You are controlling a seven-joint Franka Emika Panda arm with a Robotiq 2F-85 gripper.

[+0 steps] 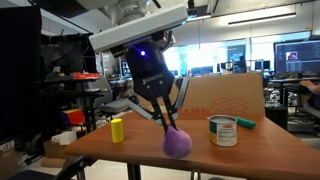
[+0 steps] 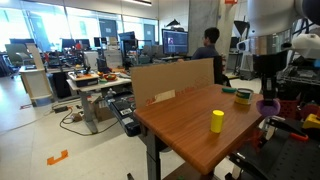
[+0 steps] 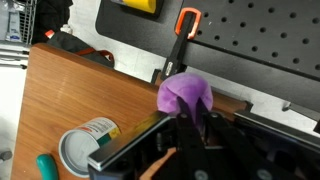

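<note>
My gripper (image 1: 171, 122) is shut on a rounded purple object (image 1: 177, 145), which hangs below the fingertips. Exterior view 2 shows the same purple object (image 2: 267, 107) at the right end of the wooden table. From the wrist, the purple object (image 3: 185, 90) lies over the line where the wooden table meets a dark perforated metal plate. It is pinched between the fingertips there. Whether it touches any surface, I cannot tell.
An open tin can (image 1: 223, 131) stands right of the gripper, with a green item (image 1: 245, 122) behind it. A yellow cylinder (image 1: 117, 131) is to the left. A cardboard panel (image 2: 175, 80) backs the table. A black-and-orange tool (image 3: 181, 42) lies by the metal plate (image 3: 255, 45).
</note>
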